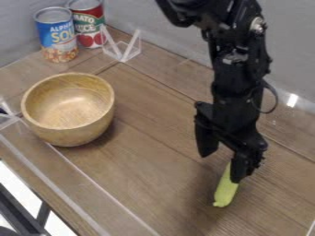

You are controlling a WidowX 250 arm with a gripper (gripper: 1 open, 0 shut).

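Note:
My black gripper (227, 150) hangs over the right side of the wooden table, its fingers open and pointing down. Beneath and just in front of it a yellow-green elongated object (226, 194) lies on the table, its upper end partly hidden by the fingers. A light wooden bowl (69, 108) stands on the left, well apart from the gripper.
Two cans stand at the back left corner, a blue soup can (58, 36) and a red can (91, 22). A grey wall runs behind. The middle of the table (142, 166) is clear; its front left edge drops away.

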